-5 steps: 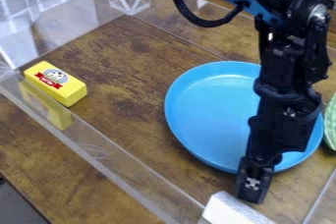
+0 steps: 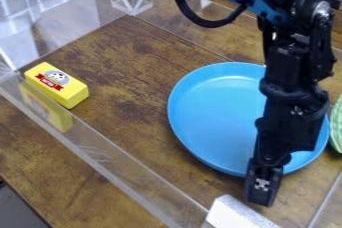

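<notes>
My black gripper (image 2: pixel 263 182) hangs low over the front right part of a blue round plate (image 2: pixel 207 107) in the camera view, its tip by the near rim. The gripper body hides much of the plate's right side. Whether anything sits between the fingers is hidden.
A yellow box with a printed label (image 2: pixel 56 87) lies at the left. A green object (image 2: pixel 335 132) is at the right edge, a white object (image 2: pixel 234 216) at the bottom. A clear plastic wall runs along the front left. The wooden surface at upper left is clear.
The gripper and arm have shifted very slightly; the other things look unmoved.
</notes>
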